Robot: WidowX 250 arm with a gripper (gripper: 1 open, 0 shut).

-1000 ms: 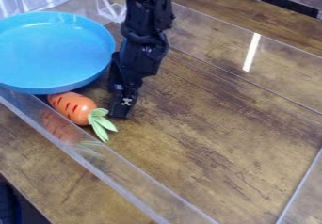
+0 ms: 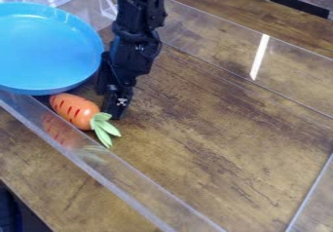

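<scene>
A black gripper [image 2: 115, 95] reaches down at the left side of the tray, its tip low by the wood floor just behind and right of the toy carrot [image 2: 77, 110]. The carrot is orange with pale green leaves and lies along the clear wall. Whatever is between the fingers is hard to make out, as the dark parts overlap. A blue plate [image 2: 37, 48] sits at the upper left, above the carrot, with its right edge beside the arm.
Clear plastic walls [image 2: 136, 189] border the wooden floor. The middle and right of the floor [image 2: 228, 129] are free.
The gripper has shifted slightly to the left, closer to the plate and carrot. The carrot looks unmoved, but the plate has shifted slightly to the left.
</scene>
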